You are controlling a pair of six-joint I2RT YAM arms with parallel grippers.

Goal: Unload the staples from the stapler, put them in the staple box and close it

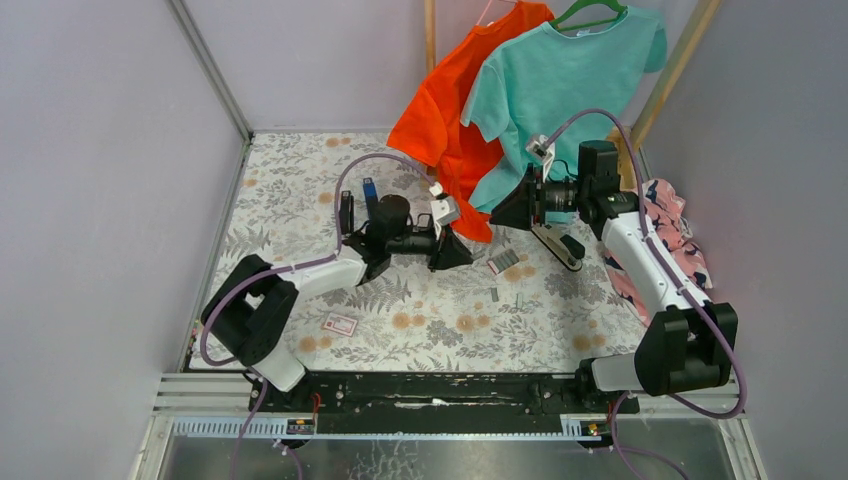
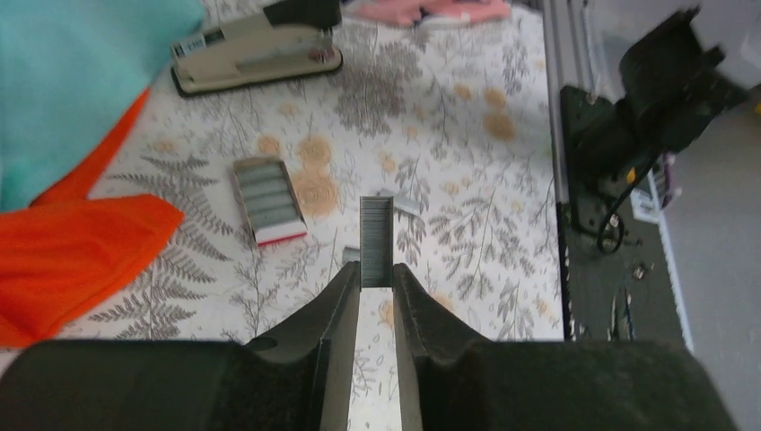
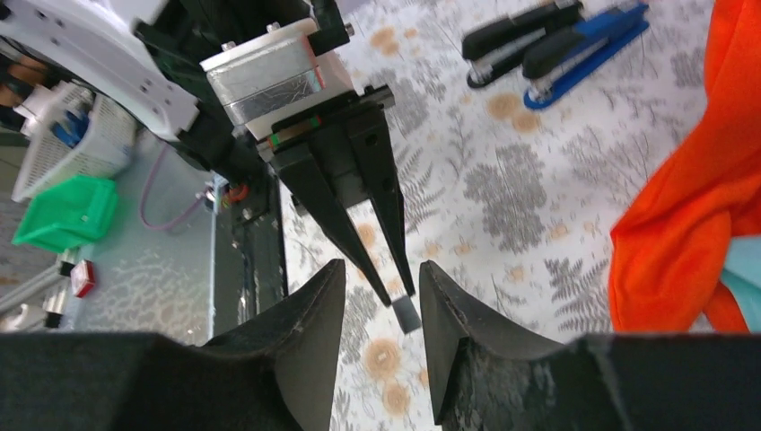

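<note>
My left gripper is shut on a grey staple strip, raised over the mat. My right gripper is higher, right of it; in the right wrist view its fingers stand part open, with nothing seen between. A beige-and-black stapler lies below the right arm. A box of staples, seen also in the left wrist view, lies left of that stapler, with loose strips nearby on the mat.
Blue and black staplers lie at the back left. Orange and teal shirts hang at the back, reaching the mat. Pink cloth lies at the right. A small red-and-white box lies front left. The front middle is fairly clear.
</note>
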